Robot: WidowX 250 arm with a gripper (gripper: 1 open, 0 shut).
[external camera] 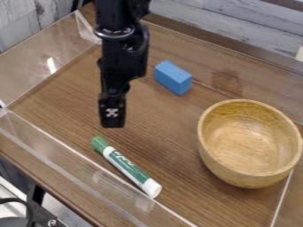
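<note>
My black gripper (112, 116) hangs over the wooden tray floor at upper left of centre, open, nothing seen between its fingers. A green and white tube (127, 167) lies diagonally below it, toward the front. A blue block (173, 76) sits behind and to the right of the gripper, partly clear of the arm. A round tan bowl (250, 144) stands at the right.
Clear plastic walls (31, 58) edge the work area at left and front. The middle of the wooden floor is free. Cables show in the lower left corner.
</note>
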